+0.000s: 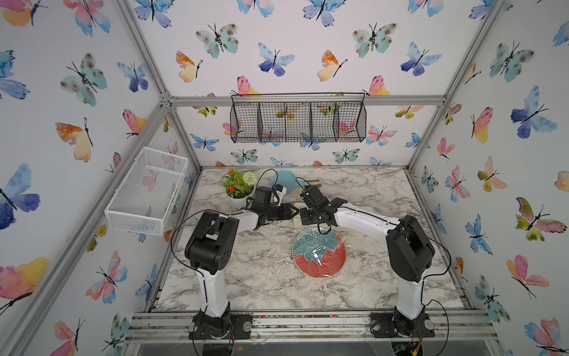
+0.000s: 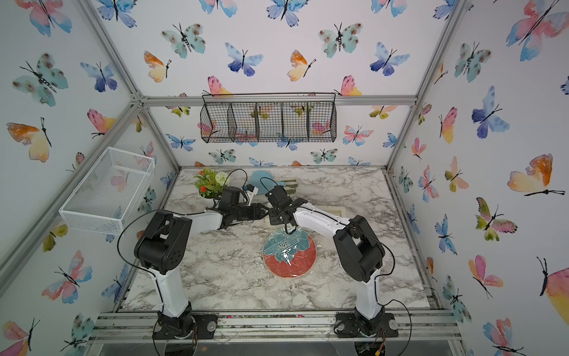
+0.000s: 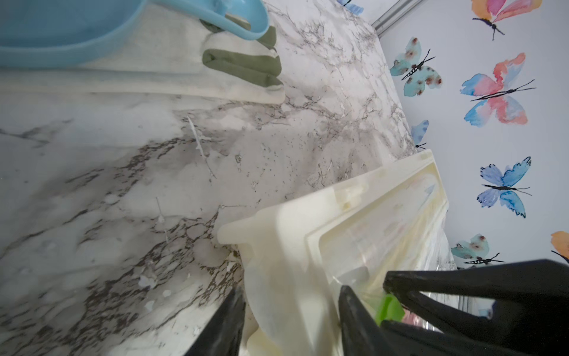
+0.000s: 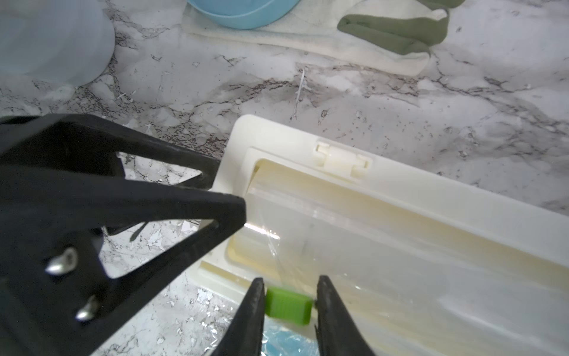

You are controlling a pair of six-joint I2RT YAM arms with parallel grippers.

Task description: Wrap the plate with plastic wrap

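The red and teal plate (image 1: 323,264) lies on the marble table, with shiny clear wrap over it. Directly behind it is the cream wrap dispenser (image 4: 415,172), mostly hidden by my right arm in the top views; its clear roll shows in the right wrist view. My right gripper is shut on the dispenser's green slider (image 4: 288,305), at the box's left part. My left gripper stands open at the dispenser's left end, one finger on either side of that end; contact is unclear.
A potted plant (image 1: 238,182) stands behind my left arm. A blue pan (image 1: 285,181) rests on a folded cloth (image 4: 379,29) at the back. Both grippers are close together. Bare table lies left and right of the plate.
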